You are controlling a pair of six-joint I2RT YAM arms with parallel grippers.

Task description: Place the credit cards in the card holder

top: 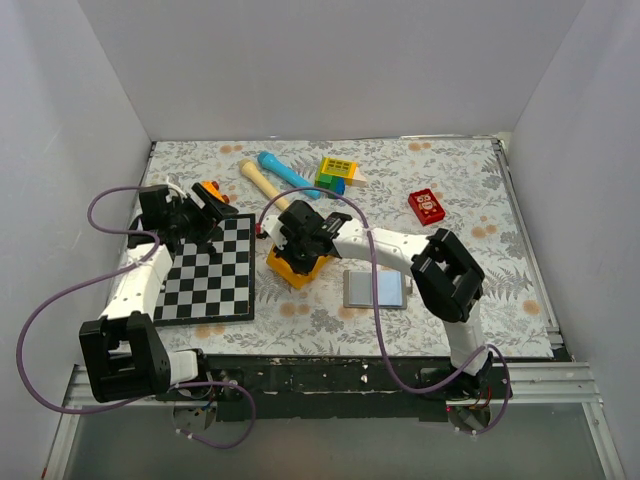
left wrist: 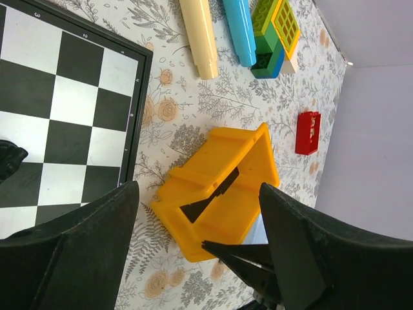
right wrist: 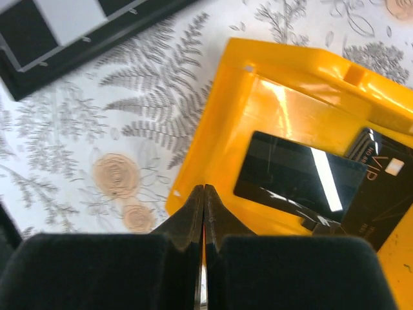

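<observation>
Black credit cards (right wrist: 297,171) lie overlapping on the floor of the orange bin (right wrist: 213,119), outside my right gripper's fingers. In the left wrist view, dark pieces of the cards (left wrist: 222,184) show past the bin's near wall. My right gripper is shut with nothing between its tips, which are over the bin's rim close to the cards. Wide apart above the table, my left gripper stands open and empty. A flat grey and pale-blue object (top: 375,289), perhaps the card holder, rests right of the bin in the top view.
The chessboard (top: 207,268) fills the left side, with a dark piece (left wrist: 10,158) on it. Behind the bin lie a cream stick (left wrist: 201,39), a blue stick (left wrist: 240,29) and toy blocks (top: 338,172). A red box (top: 426,207) sits at right. The front centre is clear.
</observation>
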